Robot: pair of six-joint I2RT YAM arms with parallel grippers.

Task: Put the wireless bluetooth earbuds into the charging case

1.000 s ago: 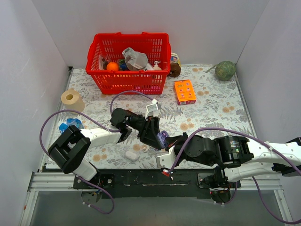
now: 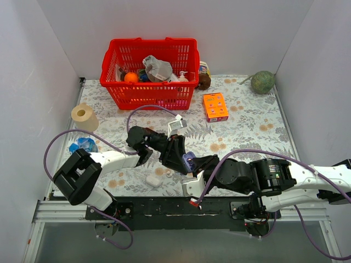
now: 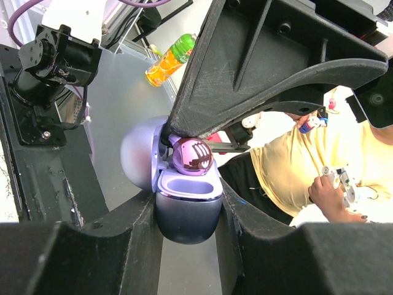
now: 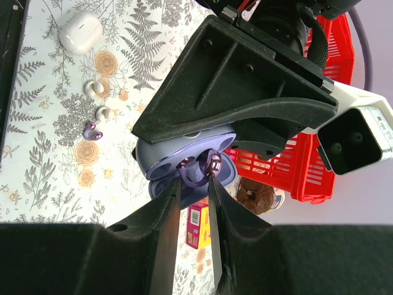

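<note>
An opened purple charging case is held up above the table, with my left gripper shut on it. One shiny purple clip-shaped earbud sits at the case's opening; how deep it is seated cannot be told. My right gripper stands slightly open right at this earbud, its fingertips on either side of the clip's lower end; contact is unclear. A second purple earbud lies on the patterned table. In the top view the case shows between the two grippers, partly hidden.
A white case and two small white earbuds lie on the table beneath the grippers. Farther back stand a red basket and an orange box. A paper roll is at the left; a round green object lies at the table's back right.
My left arm has shifted slightly, and the purple case in its gripper is turned a little. The right arm looks almost still.
</note>
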